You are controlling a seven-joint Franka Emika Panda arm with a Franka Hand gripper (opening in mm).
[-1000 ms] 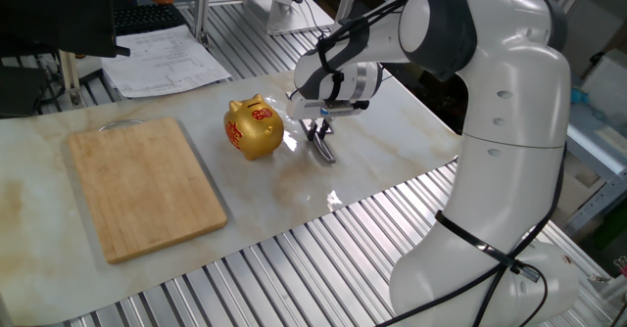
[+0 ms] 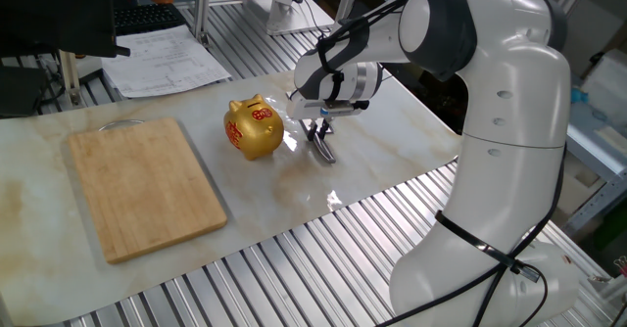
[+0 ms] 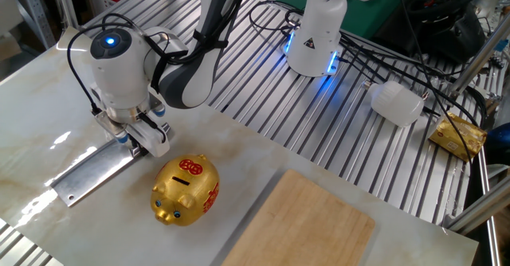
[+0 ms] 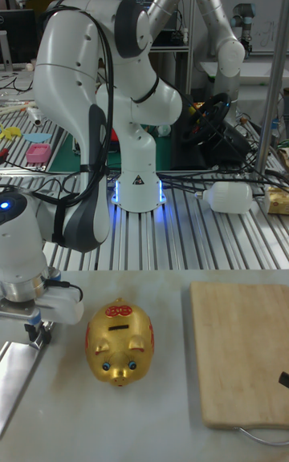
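Observation:
A flat metal blade with a small hole near one corner, like a cleaver, lies on the marble-patterned tabletop. My gripper points down at its inner end, with the fingertips right at the metal. In exterior view 1 the gripper stands over a shiny metal part, perhaps the handle. Whether the fingers are closed around it is hidden by the hand and too small to make out. Beside the gripper, apart from it, stands a golden piggy bank with red markings, upright.
A wooden cutting board lies flat on the far side of the piggy bank from my gripper. Papers and a keyboard are behind the tabletop. Bare tabletop shows in front of the piggy bank.

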